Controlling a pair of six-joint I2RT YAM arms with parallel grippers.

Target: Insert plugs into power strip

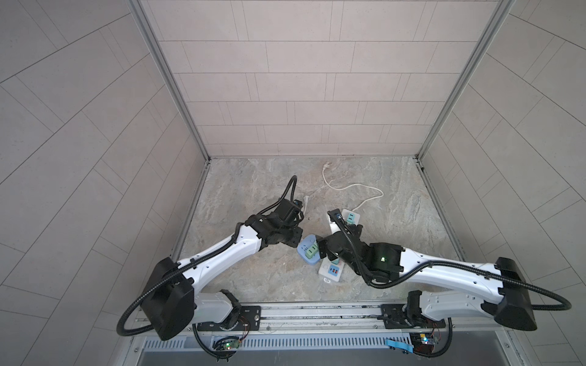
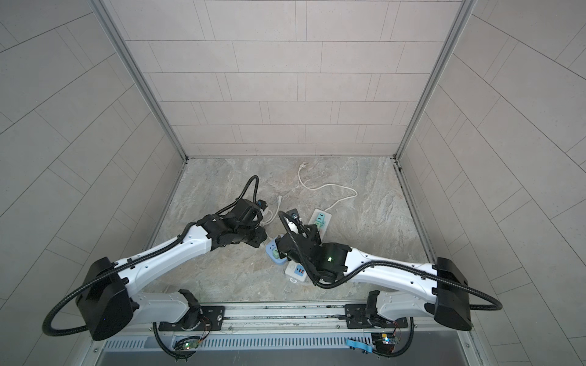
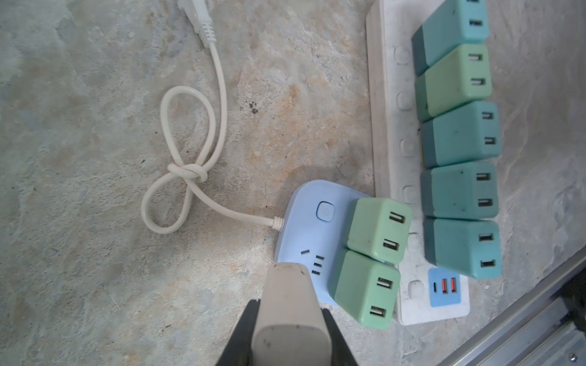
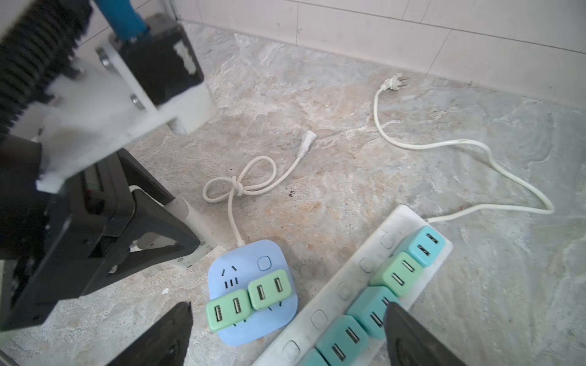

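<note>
My left gripper is shut on a pale plug (image 3: 290, 305), seen from behind in the left wrist view and from the side in the right wrist view. The plug hangs beside the blue square power strip (image 4: 259, 335), whose two green plugs (image 4: 270, 289) stand next to a bare socket (image 4: 229, 275). Along the white power strip (image 3: 390, 122) runs a row of teal and green plugs (image 3: 461, 134). Open and empty, my right gripper is above the two strips; its fingers (image 4: 164, 338) look blurred.
A knotted white cord (image 3: 221, 103) leaves the blue strip. Another white cord (image 4: 467, 144) trails from the white strip toward the back wall. The arms are close together, the left forearm crowding the right wrist view. Floor at the back is clear except for the white cord and its plug.
</note>
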